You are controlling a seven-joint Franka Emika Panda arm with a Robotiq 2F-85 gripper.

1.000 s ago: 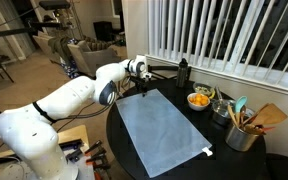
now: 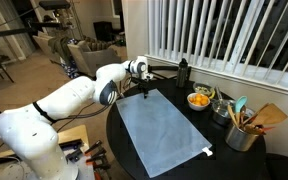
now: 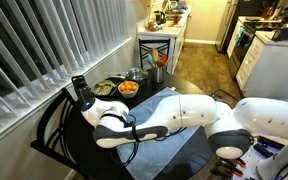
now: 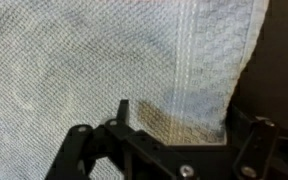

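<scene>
A light blue-grey cloth (image 2: pixel 164 130) lies spread flat on the dark table. In the wrist view the cloth (image 4: pixel 94 70) fills most of the picture, with its stitched hem and edge running down the right side. My gripper is open over this edge, one finger above the cloth and the other near the dark table surface beside it. Part of the hem shows between the fingers, in shadow. In exterior view 1 the arm reaches to the cloth's far left end; the fingertips are too small there to tell whether they touch it.
Along the wall side stand a black bottle (image 2: pixel 182 74), a bowl of orange items (image 2: pixel 198 101), a lidded pot (image 2: pixel 222 112) and a metal pot of utensils (image 2: pixel 242 135). A small white piece (image 2: pixel 207 151) lies by the cloth's near corner.
</scene>
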